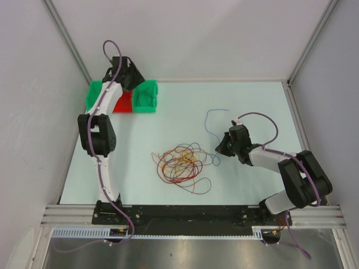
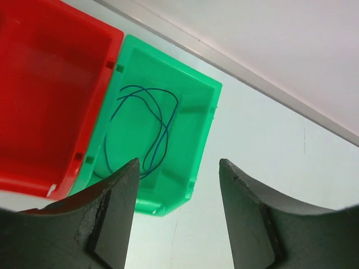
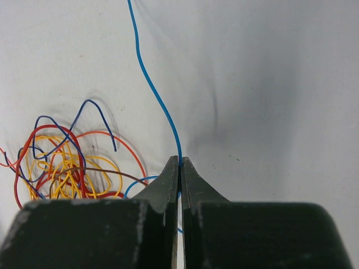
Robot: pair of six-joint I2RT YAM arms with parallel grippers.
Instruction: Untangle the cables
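A dark blue cable (image 2: pixel 161 123) lies looped inside the right green bin (image 2: pixel 203 131) in the left wrist view. Above the bins my left gripper is open, its fingers apart and empty. My right gripper is shut on a light blue cable (image 3: pixel 152 87), which runs up and away from its fingertips. In the top view that cable (image 1: pixel 206 120) curves toward the back of the table. To its left lies the tangled heap of red, orange, yellow and blue cables (image 1: pixel 182 163), some strands passing close to my right gripper.
A red bin (image 1: pixel 123 104) stands between the green bins, with the left green bin (image 1: pixel 91 96) partly behind the left arm. A wall rises behind them. The table (image 1: pixel 168 123) is bare between bins and heap.
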